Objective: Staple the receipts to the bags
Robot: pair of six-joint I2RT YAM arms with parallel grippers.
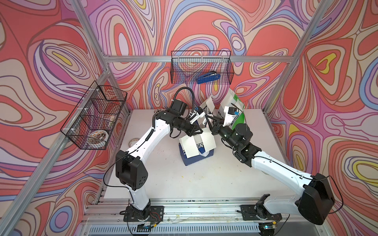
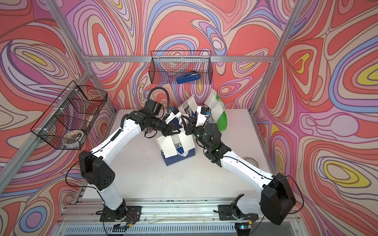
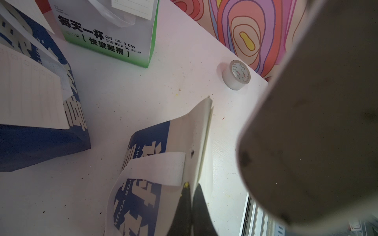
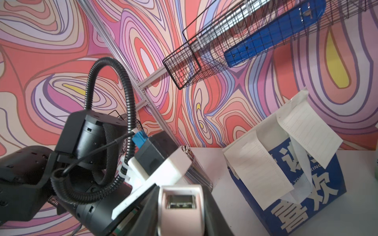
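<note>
The front blue-and-white paper bag (image 1: 188,158) carries pale paper slips (image 1: 189,145). My left gripper is shut on that bag's thin top edge. My right gripper (image 1: 207,120) is shut on a small pale pink-white stapler-like object (image 4: 180,216), held just above and right of the left gripper. Behind stands another blue bag (image 4: 267,220) with two slips hanging over its top, and at the back right a white-and-green bag (image 3: 130,41), also with a slip.
A tape roll (image 3: 236,82) lies toward the table's right. A wire basket (image 1: 181,74) with a blue object (image 1: 208,77) hangs at the back, another (image 1: 90,118) on the left. The white table (image 1: 220,177) is clear at the front.
</note>
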